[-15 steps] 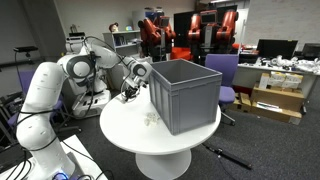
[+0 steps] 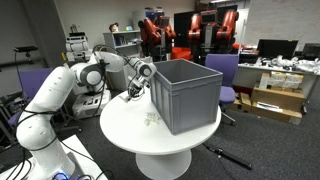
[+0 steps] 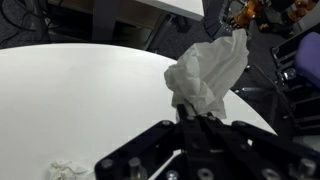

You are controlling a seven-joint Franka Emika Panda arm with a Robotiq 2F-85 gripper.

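Observation:
In the wrist view, a crumpled white tissue [image 3: 207, 72] sticks out from between the fingertips of my gripper, which is shut on it. The held tissue overlaps the far table edge and the floor behind. A second crumpled white piece [image 3: 68, 170] lies on the white table at the lower left of the wrist view. From outside, pale scraps [image 2: 152, 118] show on the round table [image 2: 162, 140], to the left of the box. The gripper is small and hard to make out there, above the table's far left part.
A tall grey open-topped box [image 2: 195, 105] stands on the table's right half; its inside is hidden. Purple chairs [image 2: 222, 66] and cardboard boxes [image 2: 275, 100] are behind. The table's front left is bare.
The arm's upper bend has shifted slightly over the last second, with the gripper still near the far side of the table. The box and the pale scraps have stayed put.

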